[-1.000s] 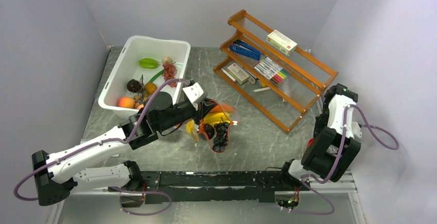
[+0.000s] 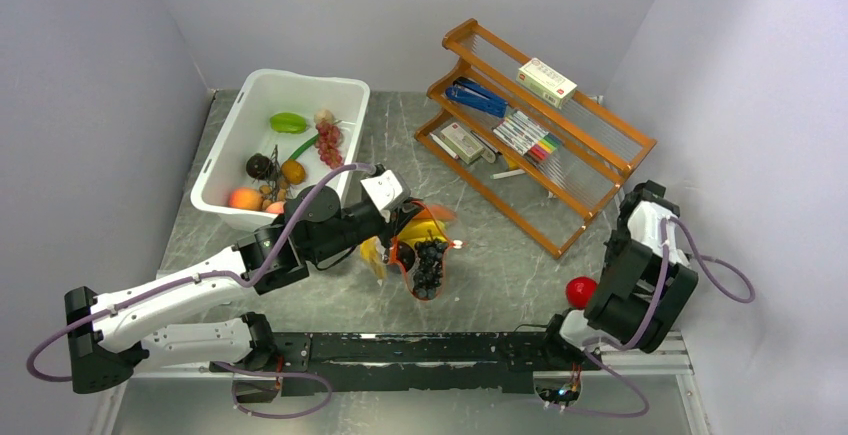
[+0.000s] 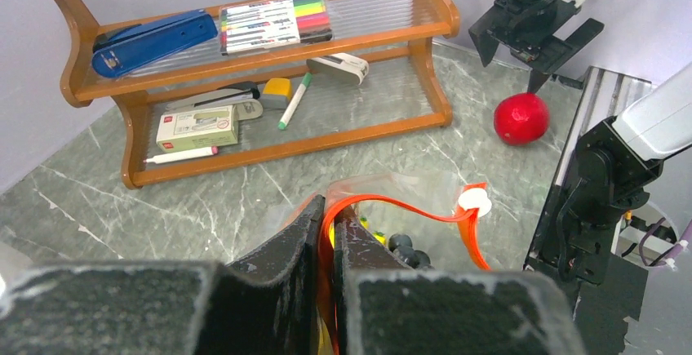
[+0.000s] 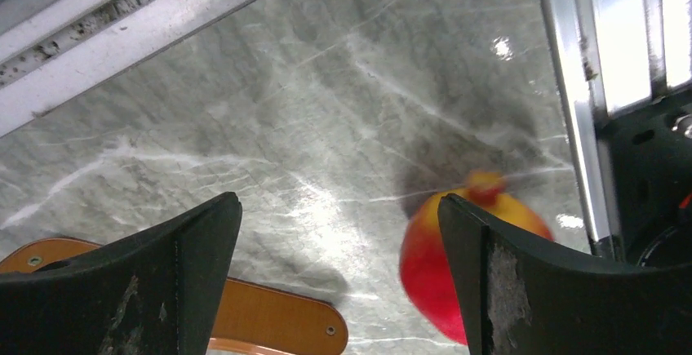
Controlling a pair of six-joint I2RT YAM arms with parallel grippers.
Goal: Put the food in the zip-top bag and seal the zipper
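My left gripper is shut on the orange-edged mouth of the clear zip top bag [image 3: 400, 188]. In the top view the bag holds dark grapes [image 2: 429, 267], a dark round fruit [image 2: 404, 255], yellow bananas [image 2: 424, 229] and something orange. A red round fruit [image 2: 580, 292], with yellow round its stem in the right wrist view, lies on the table by the right arm. My right gripper stands open; the fruit [image 4: 436, 265] is partly behind its right-hand finger, not between the fingers. From above, the right arm hides its fingertips.
At the back left, a white bin [image 2: 300, 77] holds more fruit and vegetables. The wooden shelf [image 2: 520, 220] with stationery stands at the back right. Between bag and red fruit, the table [image 2: 510, 280] is clear.
The red fruit has come out from beneath the right arm, leftward and toward the front, turning as it moved. The right arm has shifted slightly. The bag has swung a little in my left gripper.
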